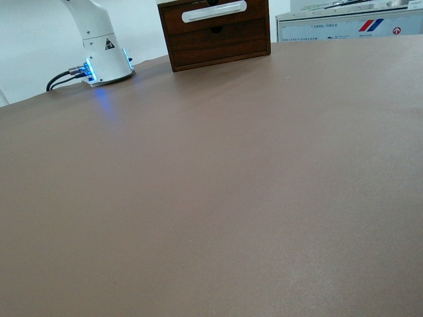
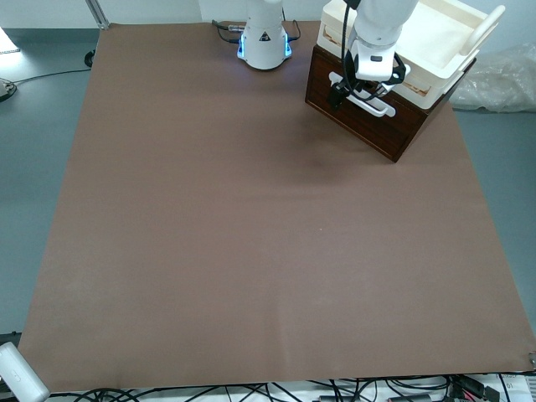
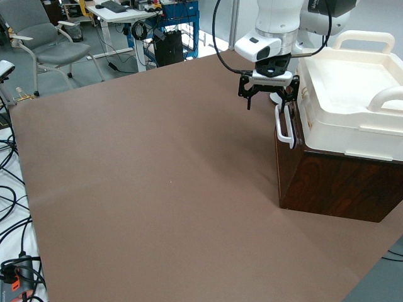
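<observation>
A dark wooden drawer cabinet (image 2: 360, 126) stands at the back right of the brown table (image 2: 260, 234), with a white tub (image 3: 352, 94) on top and one white bar handle (image 1: 214, 11) on its front. My gripper (image 3: 264, 94) hangs at the front of the cabinet, by the handle, plainly visible in the left view. In the right view its black fingers point down beside the handle; whether they are open or shut, or touch the handle, I cannot tell.
The arm's white base (image 2: 264, 42) stands at the back edge with cables beside it. Cables (image 2: 268, 389) run beyond the front edge. The rest of the table is bare.
</observation>
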